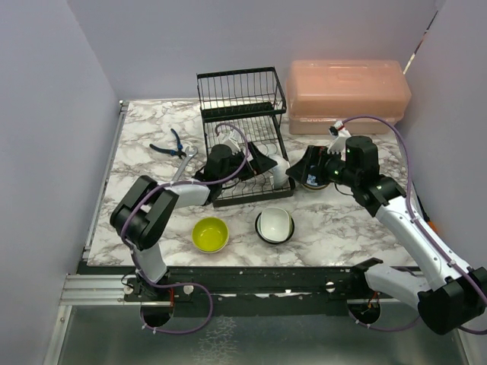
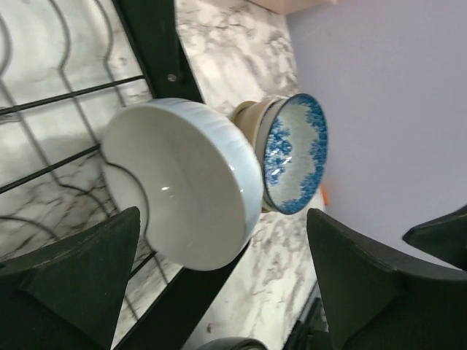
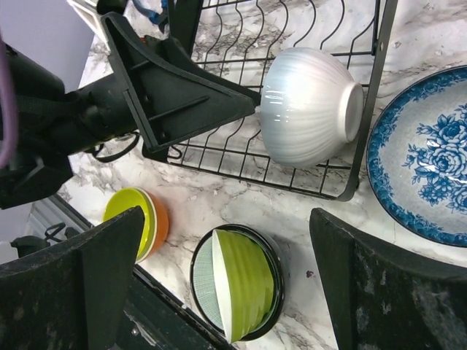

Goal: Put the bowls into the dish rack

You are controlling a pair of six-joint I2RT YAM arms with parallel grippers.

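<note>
A white bowl (image 1: 278, 173) (image 2: 175, 191) (image 3: 310, 106) stands on its side at the right end of the black dish rack (image 1: 251, 201). My left gripper (image 1: 260, 157) is open just left of it, nothing between its fingers. My right gripper (image 1: 304, 170) hangs open above blue-patterned stacked bowls (image 2: 295, 153) (image 3: 430, 157), right of the rack. At the front sit a yellow-green bowl (image 1: 210, 234) (image 3: 131, 211) and a stack of bowls (image 1: 275, 224) (image 3: 244, 284), with a green-outside, white-inside bowl on a dark-rimmed one.
A pink translucent box (image 1: 348, 84) fills the back right. Pliers (image 1: 166, 150) and a wrench (image 1: 185, 163) lie left of the rack, near my left arm. The marble top is clear at the left and front right.
</note>
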